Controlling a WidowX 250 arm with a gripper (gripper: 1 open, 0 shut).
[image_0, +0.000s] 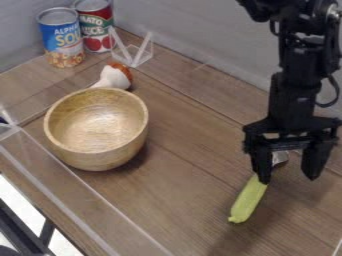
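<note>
My black gripper stands over the right part of the wooden table, fingers pointing down and spread apart. The left fingertip is at the upper end of a pale green, long vegetable-like object, which lies on the table below it. A small silver thing lies behind the fingers, mostly hidden. A wooden bowl sits at the left.
An Alpha soup can and a red can stand at the back left, with a white-and-orange object before them. A wall runs behind. The table's middle is clear.
</note>
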